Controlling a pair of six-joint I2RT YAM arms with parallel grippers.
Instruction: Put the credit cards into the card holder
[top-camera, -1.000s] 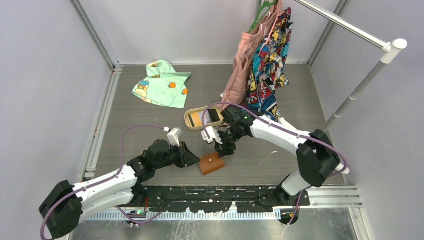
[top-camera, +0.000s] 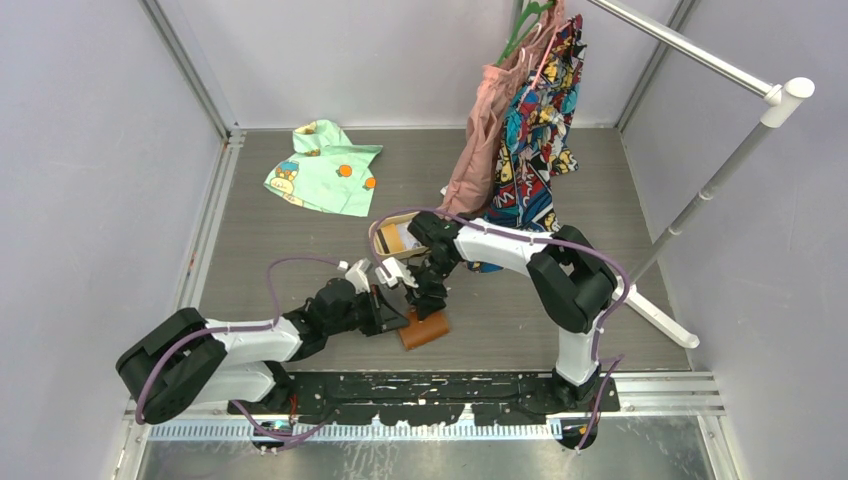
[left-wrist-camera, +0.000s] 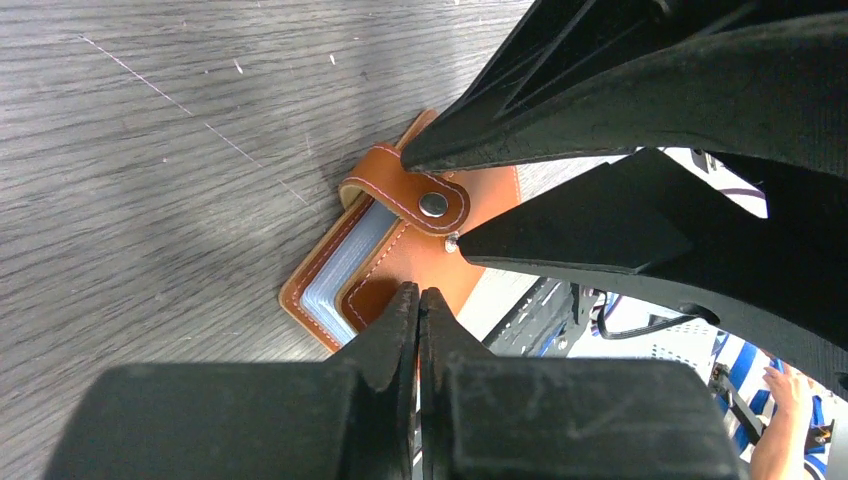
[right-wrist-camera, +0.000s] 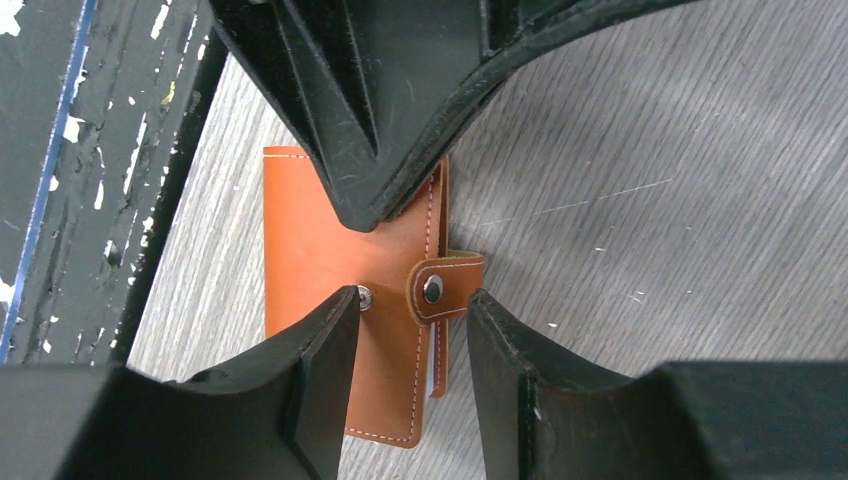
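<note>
The brown leather card holder lies on the table near its front edge. Its strap curls over the open side; in the right wrist view the strap's snap sits apart from the stud. Pale, clear layers show between the leather covers; whether cards are among them I cannot make out. My right gripper is open, its fingers to either side of the strap. My left gripper is shut, nothing visible between its fingers, its tips over the holder's cover; contact is unclear.
Behind the arms stands a tan basket with flat items, partly covered by the right arm. A green cloth lies at the back left. Clothes hang from a rack at the back right. Both grippers are very close together.
My right gripper has moved left and toward the front, onto the strap end of the card holder. My left gripper has shifted slightly right over the holder. The holder itself has barely moved.
</note>
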